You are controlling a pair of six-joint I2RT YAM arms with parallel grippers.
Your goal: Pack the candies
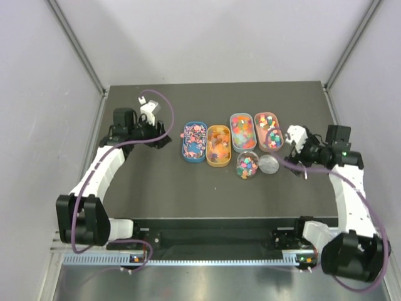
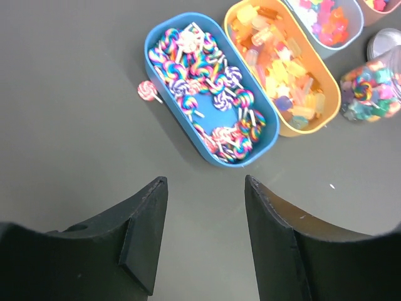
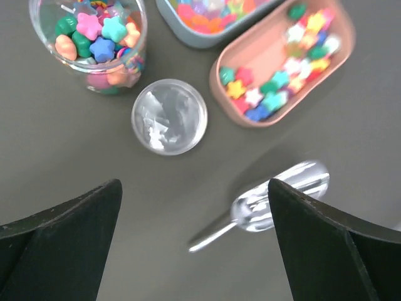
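Observation:
A clear jar (image 1: 247, 165) full of mixed candies stands uncovered in front of the bins. Its round lid (image 1: 269, 164) lies flat on the table just right of it, as the right wrist view also shows. My right gripper is open and empty, above a clear scoop (image 3: 254, 204) lying on the table, one finger partly covering the scoop in that view. My left gripper is apart from everything, its fingers spread with nothing between them. Candies fill a blue bin (image 2: 216, 153), a yellow bin (image 2: 335, 103), a pale blue-grey bin (image 1: 243, 132) and a pink bin (image 1: 269, 132).
One lollipop (image 2: 148, 91) lies loose beside the blue bin. A small white bit (image 2: 332, 186) rests on the table in front of the yellow bin. The front and left of the table (image 1: 175, 194) are free.

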